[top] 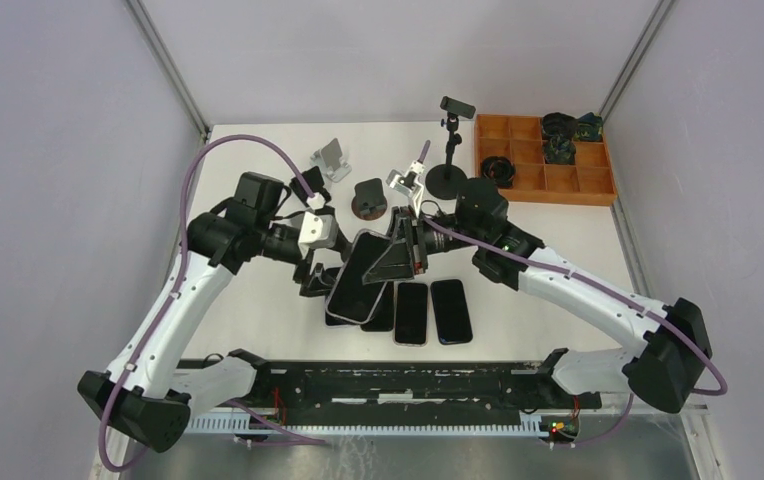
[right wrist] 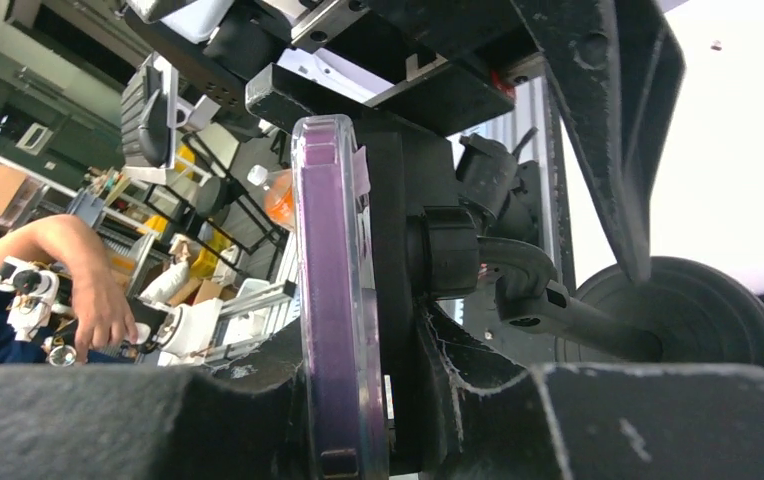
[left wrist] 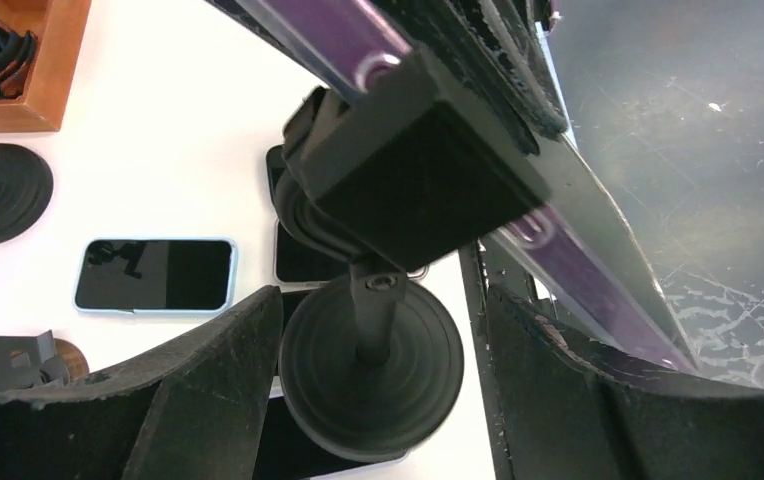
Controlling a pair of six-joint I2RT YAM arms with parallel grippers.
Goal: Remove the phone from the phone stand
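A purple-edged phone (top: pixel 358 275) with a dark screen is tilted in my right gripper (top: pixel 398 250), which is shut on it; in the right wrist view its edge (right wrist: pixel 333 260) stands upright against the stand's black holder (right wrist: pixel 403 185). The black phone stand hangs raised with the phone, its round base (left wrist: pixel 368 390) below the holder (left wrist: pixel 418 170) in the left wrist view. My left gripper (top: pixel 318 265) is open, just left of the phone, its fingers on either side of the stand's lower part in its wrist view, contact unclear.
Several phones (top: pixel 451 310) lie flat along the front of the table (top: pixel 568 260). Other stands (top: pixel 368 200) and a taller mount (top: pixel 446 180) are at the back, with an orange compartment tray (top: pixel 545 180) at back right. The table's right side is otherwise clear.
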